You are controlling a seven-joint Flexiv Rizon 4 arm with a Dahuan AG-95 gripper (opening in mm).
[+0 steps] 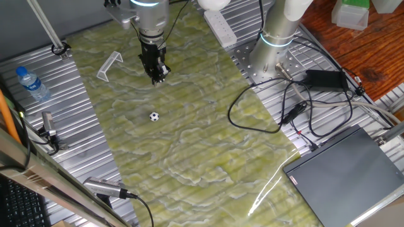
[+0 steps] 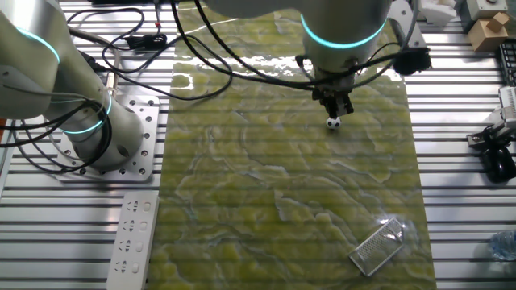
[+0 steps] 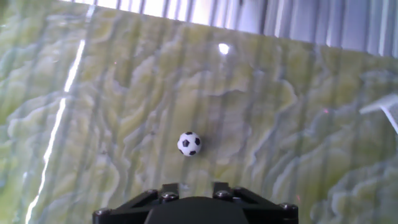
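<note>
A small black-and-white soccer ball (image 1: 154, 116) rests on the green marbled mat. My gripper (image 1: 160, 81) hangs above the mat, apart from the ball and toward the goal end. Seen from the wrist, the ball (image 3: 189, 144) lies ahead of the two dark fingertips (image 3: 170, 190), which stand apart with nothing between them. From the other side, the ball (image 2: 333, 123) shows just below the gripper (image 2: 337, 111) in the picture. A small white goal-like frame (image 1: 103, 74) stands by the mat's left edge; its netted panel (image 2: 377, 248) also shows.
A white power strip (image 1: 220, 29) lies along the mat's edge by the arm base. Loose black cable (image 1: 230, 113) loops onto the mat. A laptop (image 1: 344, 180), water bottle (image 1: 33, 84) and camera (image 1: 105, 187) border the mat. Much of the mat is bare.
</note>
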